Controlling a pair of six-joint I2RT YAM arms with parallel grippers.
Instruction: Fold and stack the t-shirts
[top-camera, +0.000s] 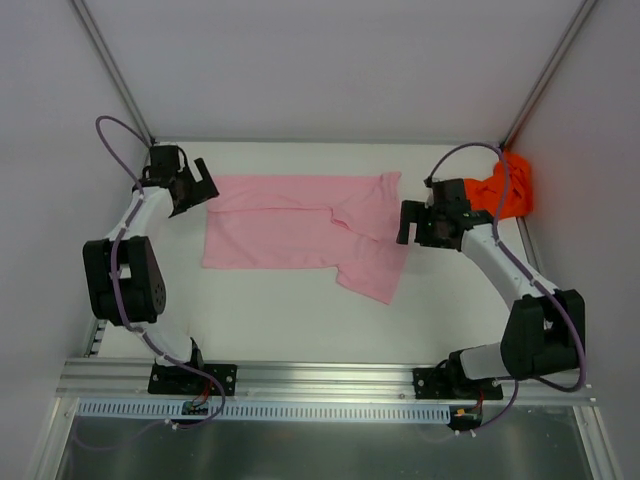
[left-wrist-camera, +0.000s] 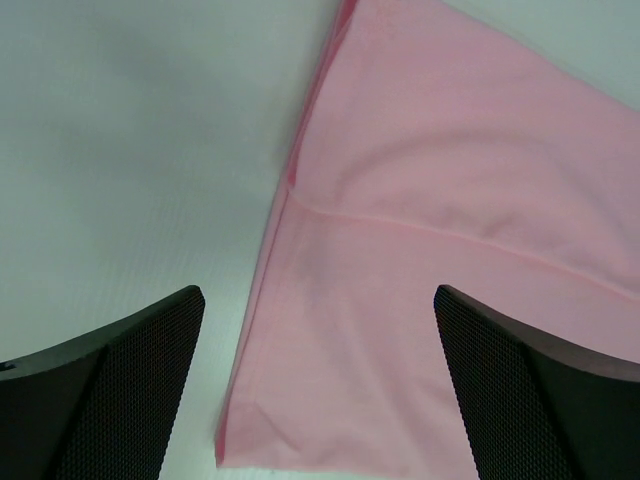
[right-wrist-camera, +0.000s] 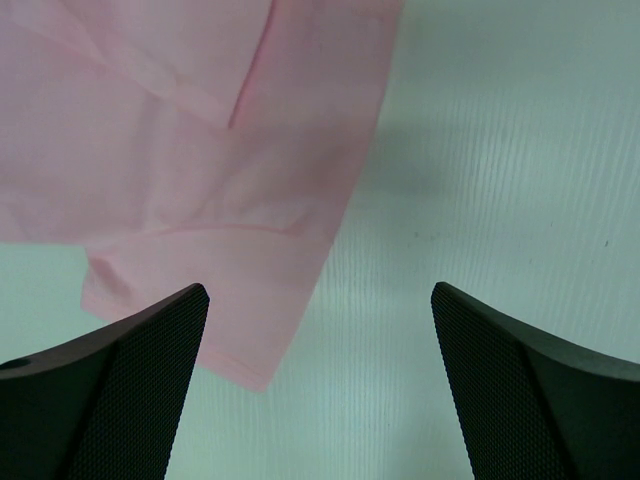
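A pink t-shirt (top-camera: 275, 238) lies on the white table, its far part folded over toward the near side. One sleeve sticks out at its near right, seen below the fold in the right wrist view as a pink flap (right-wrist-camera: 245, 300). By the shirt's far left corner, my left gripper (top-camera: 192, 195) stands open with nothing in it; the shirt's left edge (left-wrist-camera: 270, 260) shows below and between its fingers. My right gripper (top-camera: 412, 224) is also open and empty, just off the shirt's right edge.
A crumpled orange cloth (top-camera: 505, 188) lies at the far right of the table, behind my right arm. Bare white table (top-camera: 270, 320) stretches along the near side of the shirt. Walls stand at the left, right and back.
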